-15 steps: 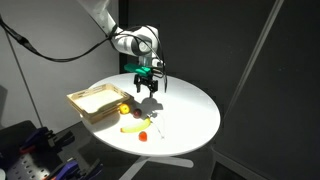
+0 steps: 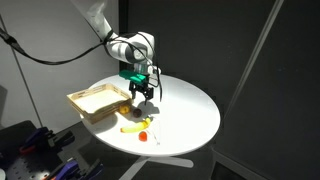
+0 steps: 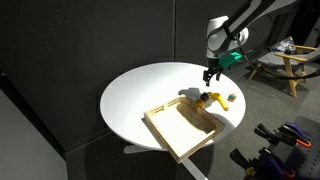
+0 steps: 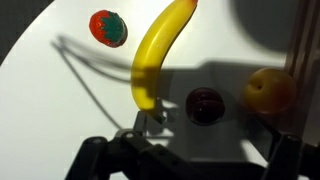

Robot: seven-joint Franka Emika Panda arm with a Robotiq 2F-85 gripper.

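A dark plum-like fruit (image 4: 205, 106) lies on the white table, ahead of the gap between my fingers in the wrist view. My gripper (image 2: 142, 96) hangs above it, open and with nothing between the fingers. Beside the dark fruit, close to the tray side, sits an orange round fruit (image 4: 270, 91). A yellow banana (image 4: 160, 52) rests on the other side, and past it is a red strawberry (image 4: 108, 29) with a green top. In exterior view 2 the gripper (image 3: 211, 75) is over the far end of the fruit group.
An open wooden tray (image 3: 183, 126) stands right next to the orange fruit, seemingly empty; its wall (image 4: 302, 42) edges the wrist view. Much of the round white table (image 2: 190, 110) is bare on the far side from the tray.
My gripper has shifted left in exterior view 1, toward the tray, and come somewhat lower. The fruits and tray stay where they were.
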